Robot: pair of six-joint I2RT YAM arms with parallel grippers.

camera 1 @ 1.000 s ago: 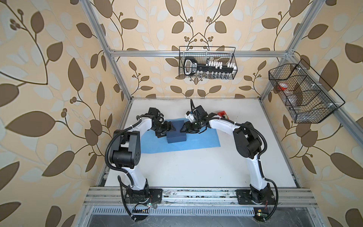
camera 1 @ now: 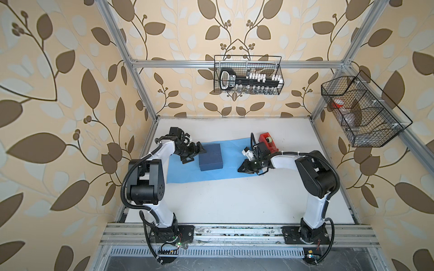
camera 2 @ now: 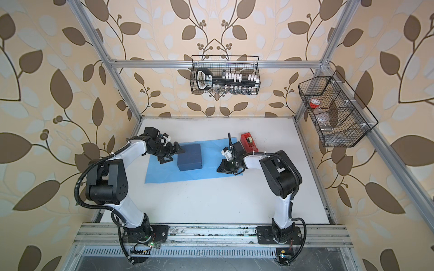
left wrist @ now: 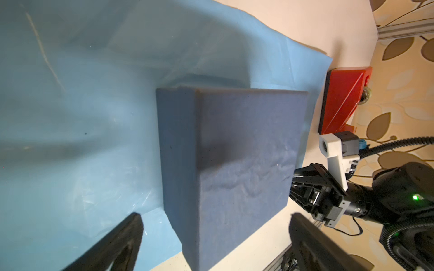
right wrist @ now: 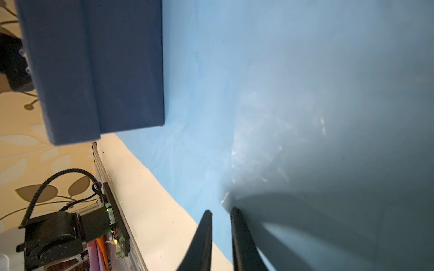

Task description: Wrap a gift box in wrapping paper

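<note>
The dark blue gift box point(camera 1: 210, 157) rests flat on a light blue sheet of wrapping paper point(camera 1: 185, 176), left of the sheet's middle. Just left of the box hovers my left gripper point(camera 1: 193, 154); in the left wrist view its fingers point(left wrist: 128, 239) are wide apart, with nothing held. My right gripper point(camera 1: 242, 169) is over the sheet's right part, clear of the box. Its fingers point(right wrist: 205, 232) stand close together, a narrow gap between them, near the paper's front edge in the right wrist view. Nothing held shows there. The sheet's right end is partly hidden by that arm.
Behind the right gripper, a red tape dispenser point(camera 1: 268, 141) stands at the sheet's back right corner. The white table point(camera 1: 217, 201) is bare in front of the paper. Wire baskets point(camera 1: 247, 76) hang on the walls above.
My right gripper has moved away from the box, rightward across the sheet. My left gripper has backed off slightly to the left. Box and paper have stayed put.
</note>
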